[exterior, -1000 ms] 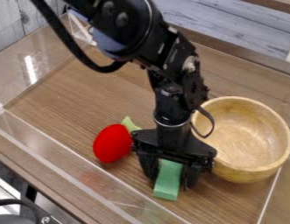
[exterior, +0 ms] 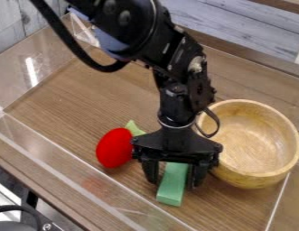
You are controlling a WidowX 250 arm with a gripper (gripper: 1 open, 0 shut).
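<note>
My black gripper [exterior: 176, 162] is low over the table, its fingers around a green block [exterior: 172, 189] lying on the wood; whether it grips the block is hard to tell. A red object [exterior: 114, 148] lies just left of the gripper, and its light green top shows behind it, partly hidden by the gripper. A wooden bowl [exterior: 264, 137] stands to the right, close beside the gripper.
The wooden table [exterior: 79, 104] is clear at the back left. A clear edge strip runs along the left and front, and a white plank wall stands behind.
The gripper has shifted slightly over the last second, with its fingers changing position around the upper part of the green block. The objects look nearly unmoved.
</note>
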